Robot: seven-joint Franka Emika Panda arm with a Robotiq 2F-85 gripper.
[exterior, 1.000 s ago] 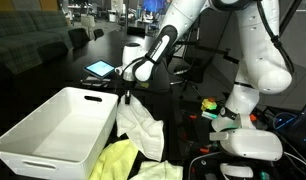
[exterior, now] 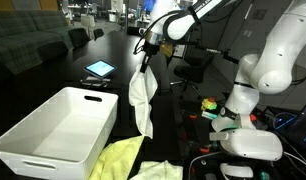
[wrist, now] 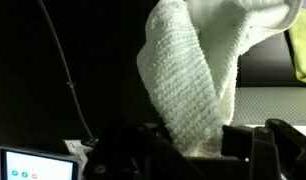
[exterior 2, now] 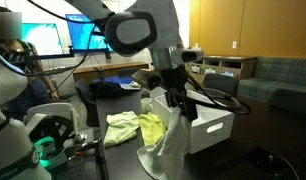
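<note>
A white cloth (exterior: 142, 98) hangs from my gripper (exterior: 147, 64), which is shut on its upper end above the dark table. In exterior view 2 the cloth (exterior 2: 169, 145) droops below the fingers, with its lower part at the table. The wrist view shows the textured white cloth (wrist: 183, 75) running down to the fingers, where it hides the fingertips. Beside the hanging cloth stands a large white box (exterior: 58, 125), open at the top and apparently empty. A yellow cloth (exterior: 121, 158) lies on the table by the box's near corner.
A tablet (exterior: 100, 69) with a lit screen lies behind the box. Another white cloth (exterior 2: 122, 126) lies near the yellow one. A white device with cables (exterior: 253, 143) stands at the right. Dark table shows clear beyond the hanging cloth.
My gripper has risen and moved rightward in exterior view 1, lifting the white cloth. The cloth was spread lower over the table and now hangs in a narrow drape.
</note>
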